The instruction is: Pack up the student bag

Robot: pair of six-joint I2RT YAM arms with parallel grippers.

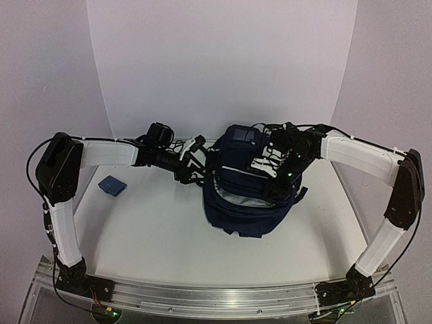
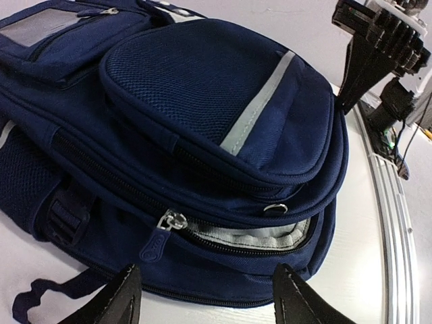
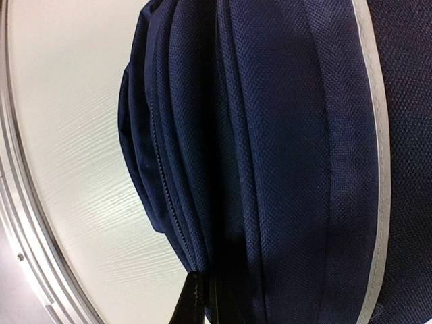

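The navy student bag [image 1: 246, 209] lies on the table right of centre, with its main opening partly unzipped and pale grey lining [image 2: 263, 235] showing. A zipper pull [image 2: 156, 244] hangs at the left end of that gap. My left gripper [image 1: 201, 170] is at the bag's left side; its fingers [image 2: 123, 300] are spread apart with nothing between them, short of the zipper pull. At the bag's right front, my right gripper is closed on the fabric edge of the opening, its narrow fingertips [image 3: 193, 291] pressed together there. The bag's inside is mostly hidden.
A small flat blue item [image 1: 112, 185] rests at the table's left. Bare white table [image 1: 162, 236] extends in front and to the left of the bag. A dark strap [image 2: 50, 289] trails from the bag's side. A metal rail [image 1: 216, 297] runs along the front.
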